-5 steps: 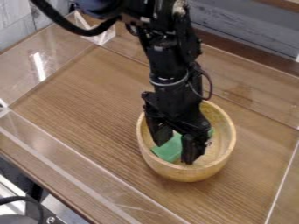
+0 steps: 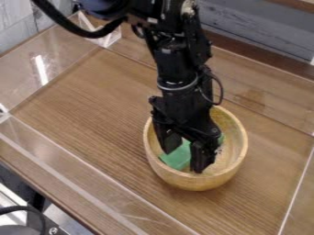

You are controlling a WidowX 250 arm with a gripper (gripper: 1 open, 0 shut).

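A round pale wooden bowl point(image 2: 196, 179) sits on the table right of centre. A green object point(image 2: 174, 156) lies inside it, partly hidden behind my black gripper point(image 2: 193, 147), which reaches down into the bowl from above. Its fingers are dark and overlap, so whether anything sits between them is hard to see; they look apart, over the green object.
The brown wooden table point(image 2: 86, 110) has free room to the left and front right. A white object stands at the back left edge, and a cable hangs at the lower left corner.
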